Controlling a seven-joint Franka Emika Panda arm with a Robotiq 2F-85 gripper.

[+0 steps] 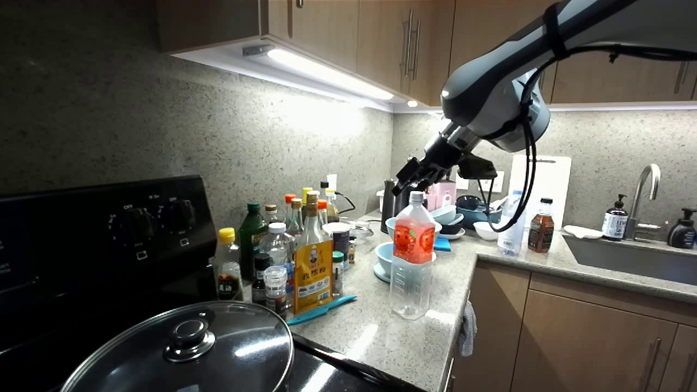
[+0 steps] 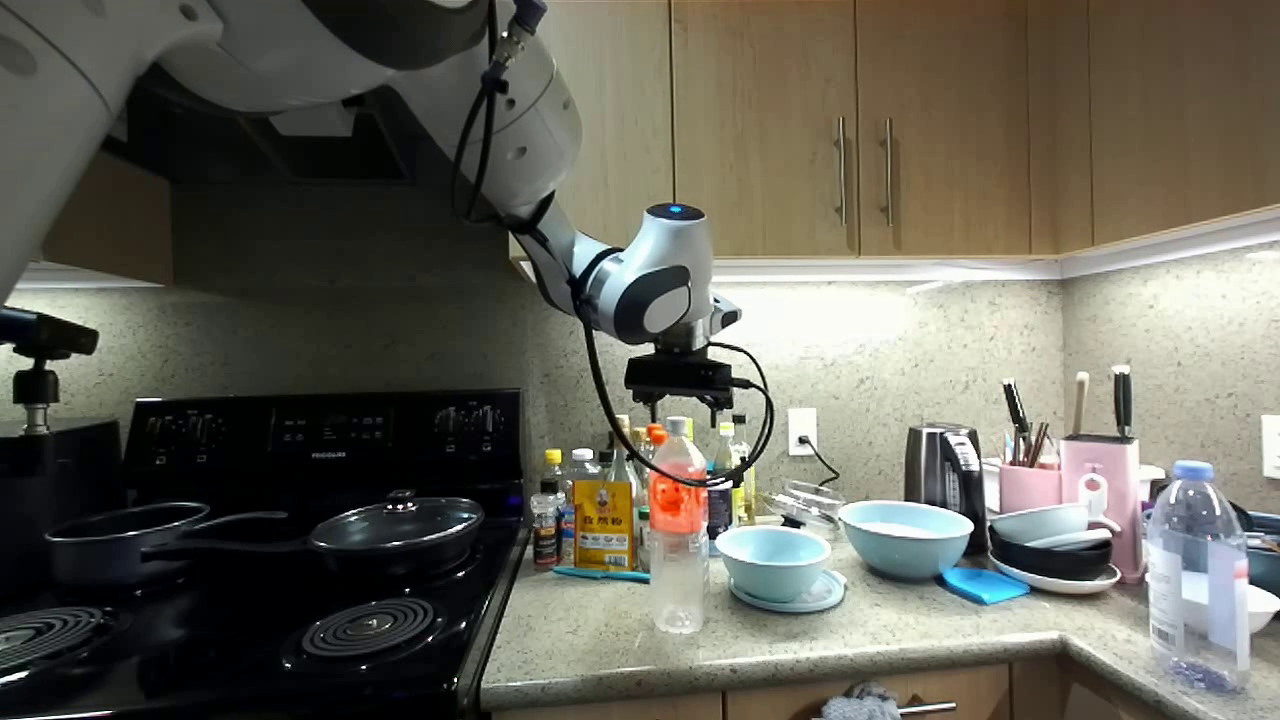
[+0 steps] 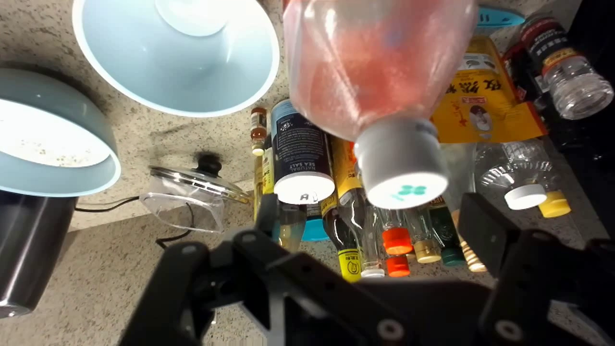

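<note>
A clear plastic bottle with a red tomato label point(image 1: 413, 243) stands upright on the counter, its cap closed. My gripper point(image 1: 403, 182) hangs just above the level of the bottle's top in exterior view 1. In the wrist view the pale cap point(image 3: 406, 167) lies ahead of the gap between my fingers, and no finger touches it. My gripper is open with nothing held, one dark finger point(image 3: 490, 230) on the right. From exterior view 2 the bottle point(image 2: 679, 528) stands below the gripper point(image 2: 684, 413); their exact distance in depth is hard to tell.
Several seasoning bottles and a yellow packet point(image 1: 313, 277) crowd the wall side. Blue bowls point(image 2: 774, 562) stand beside the bottle. A lidded pan point(image 2: 396, 528) sits on the stove. Bare counter point(image 1: 366, 340) lies in front, and a kettle point(image 2: 944, 480) stands farther along.
</note>
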